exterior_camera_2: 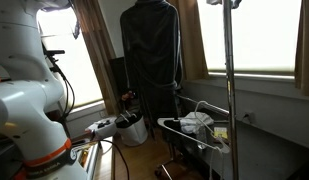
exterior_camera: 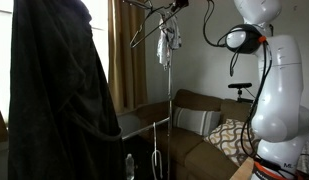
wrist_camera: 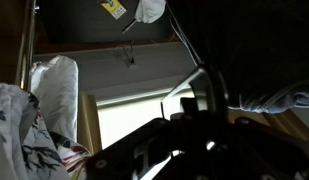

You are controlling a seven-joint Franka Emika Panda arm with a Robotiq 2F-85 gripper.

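Observation:
At the top of exterior view 1 my gripper (exterior_camera: 178, 8) is high beside the clothes rack, cut off by the frame's edge. A thin dark hanger (exterior_camera: 152, 29) slants down and left from it, with no garment on it. In the wrist view the gripper's dark fingers (wrist_camera: 210, 92) stand close together; a thin curved line beside them may be the hanger's wire. The exact contact is too dark to make out. White clothes (exterior_camera: 170, 38) hang near the rack's pole, and a large dark garment (exterior_camera: 59, 90) hangs at left.
A metal pole (exterior_camera_2: 231, 90) rises in front of the window. Below stand a white-framed rack (exterior_camera_2: 199, 138) and a white bin (exterior_camera_2: 132, 130). A brown sofa (exterior_camera: 204, 155) with cushions (exterior_camera: 197, 121) stands behind. Curtains (exterior_camera: 127, 60) flank the window.

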